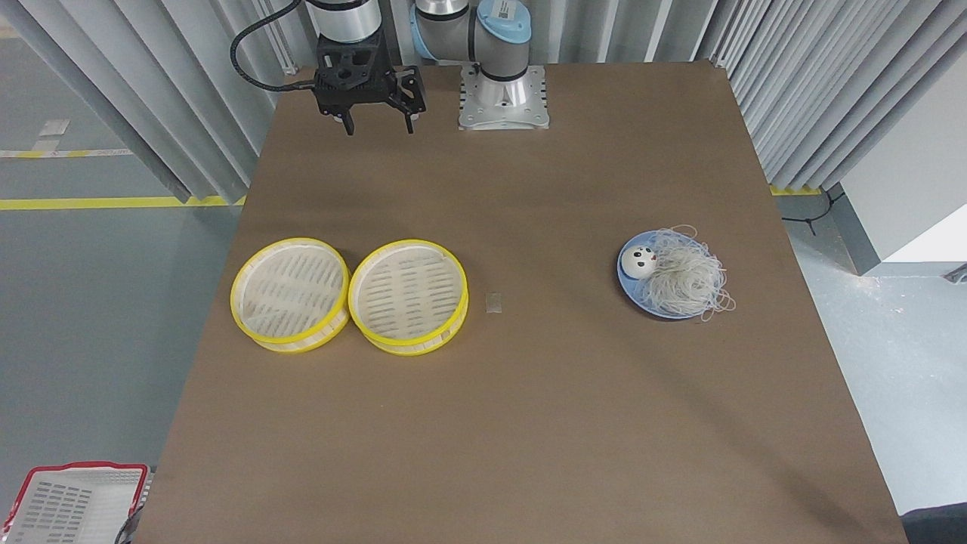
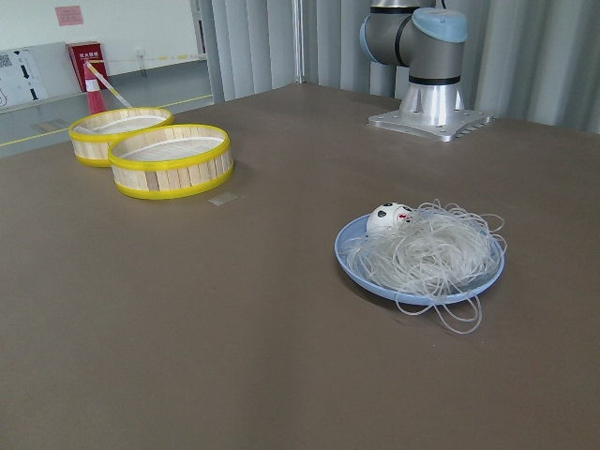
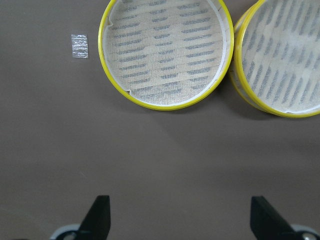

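Observation:
My gripper [image 1: 378, 127] hangs at the back left of the table in the front view, open and empty; in the wrist view its two fingers [image 3: 96, 220] frame bare table. Two round steamer-like baskets with yellow rims, the left [image 1: 290, 290] and the right [image 1: 408, 290], stand side by side in front of it. On the right of the table a blue plate [image 1: 634, 290] holds a tangle of white strands [image 1: 684, 276] and a white ball with dark spots [image 1: 638, 262], some strands hanging over the rim.
The brown table [image 1: 544, 417] is clear at the front and middle, apart from a small translucent patch [image 1: 494, 303] beside the right basket. The arm's metal base [image 1: 503, 113] stands at the back edge. A red-rimmed crate [image 1: 72, 508] is off the table at the front left.

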